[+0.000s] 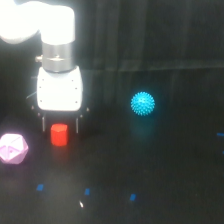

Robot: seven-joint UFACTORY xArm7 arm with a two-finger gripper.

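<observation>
A small red hexagonal block (pixel 59 135) rests on the black surface at the left of the camera view. Close over it is my white-bodied gripper (pixel 60 126), pointing down and open. Its two thin dark fingers stand apart to the left and right of the block's upper part. Some gap shows on both sides, and nothing is gripped. How the fingers line up with the block in depth is hard to tell.
A pink faceted ball (pixel 13 148) lies just left of the block. Farther right sits a spiky cyan ball (pixel 143 103). Small blue marks (pixel 87 191) dot the front of the surface. Between the block and the cyan ball the surface is clear.
</observation>
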